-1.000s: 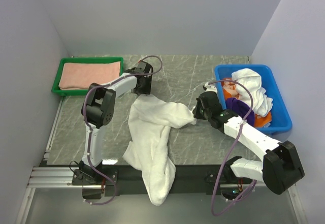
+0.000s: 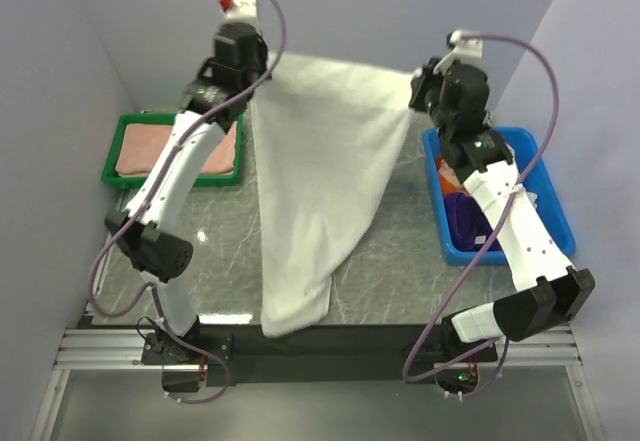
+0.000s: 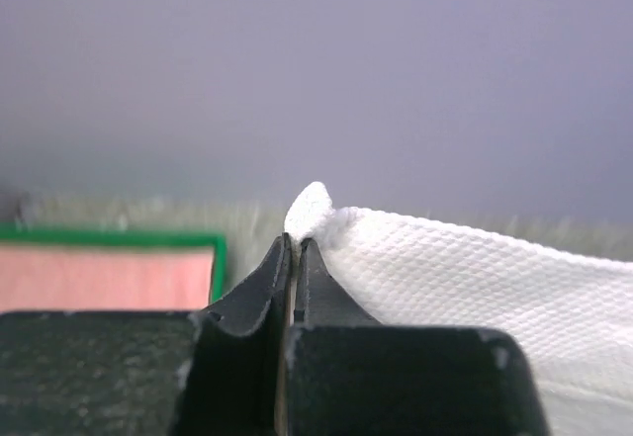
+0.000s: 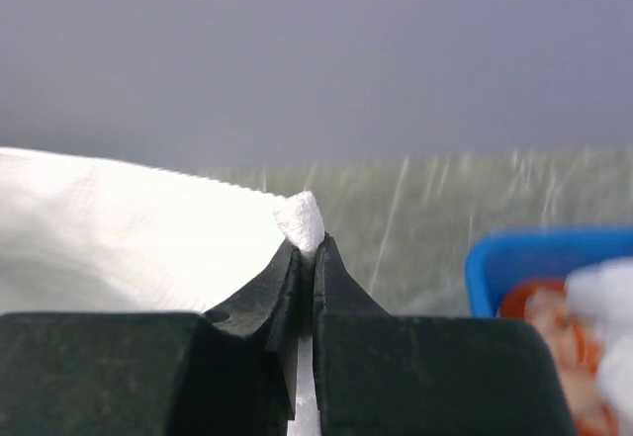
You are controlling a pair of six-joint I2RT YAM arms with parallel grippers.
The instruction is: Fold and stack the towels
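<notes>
A white towel [image 2: 315, 161] hangs between my two raised grippers, its top edge nearly straight and its lower end trailing over the table's front edge. My left gripper is shut on one corner, which pokes up above the fingertips. The opposite corner is pinched by my right gripper, also shut. In the green tray [image 2: 240, 146] at the left lies a flat pink towel [image 2: 160, 148], partly hidden by my left arm.
At the right stands a blue bin [image 2: 560, 221] with a purple cloth [image 2: 466, 223], an orange one [image 2: 449, 181] and white cloth, partly behind my right arm. The grey marbled table [image 2: 390, 271] is otherwise bare.
Both grippers have risen and moved apart, away from the front edge. The towel, bunched on the table before, is now lifted and spread, and its trailing end has drawn back toward the table.
</notes>
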